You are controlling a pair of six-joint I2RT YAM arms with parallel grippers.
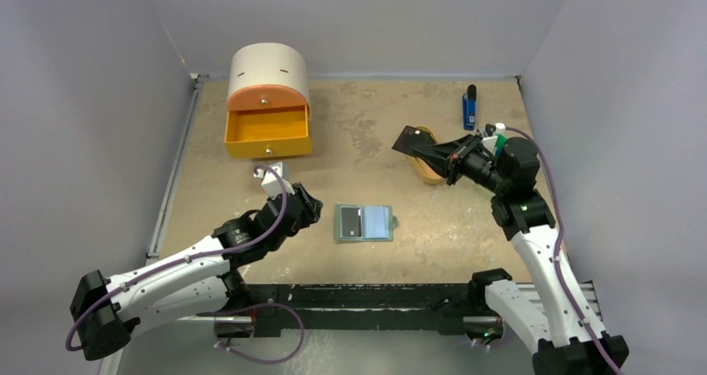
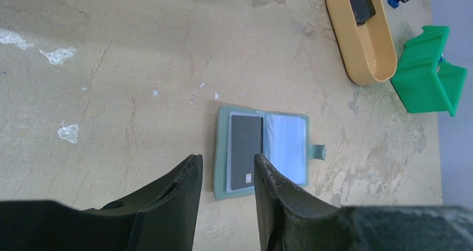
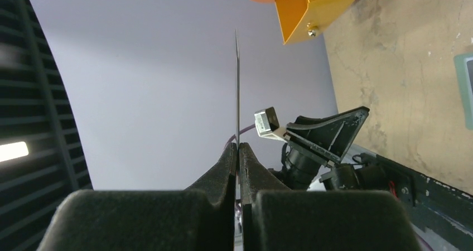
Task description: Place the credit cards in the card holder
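Observation:
A black credit card [image 1: 412, 140] is pinched in my right gripper [image 1: 433, 151], above the tan oval container [image 1: 430, 175]. In the right wrist view the card [image 3: 237, 89] appears edge-on as a thin line rising from the closed fingertips. Open on the table lies the card holder [image 1: 364, 222], a dark card [image 1: 351, 222] in its left side and a pale, empty-looking pocket [image 1: 378, 222] on its right. My left gripper hovers near the holder, fingers apart with nothing between them. Another dark card [image 2: 361, 4] sits in the tan container.
A rounded cabinet [image 1: 267, 68] with a pulled-out yellow drawer [image 1: 268, 148] stands back left. Behind the right arm are a blue object [image 1: 469, 108] and a green open basket [image 2: 422, 67]. Table surface around the holder is clear.

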